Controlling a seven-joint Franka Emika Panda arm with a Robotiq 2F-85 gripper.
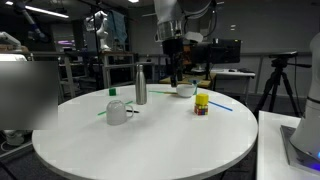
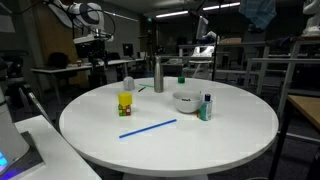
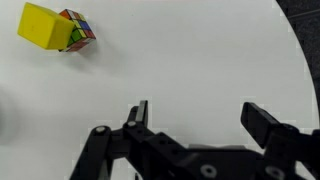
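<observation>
In the wrist view my gripper is open, its two black fingers wide apart with only white tabletop showing between them. A yellow block and a Rubik's cube appear at that view's upper left, clear of the fingers. From the side, the yellow block rests on top of the colourful cube. I can make out the gripper in the exterior views.
On the round white table stand a metal bottle, a pale mug, a white bowl and a small bottle. A blue stick lies near the front. Much of the table is bare.
</observation>
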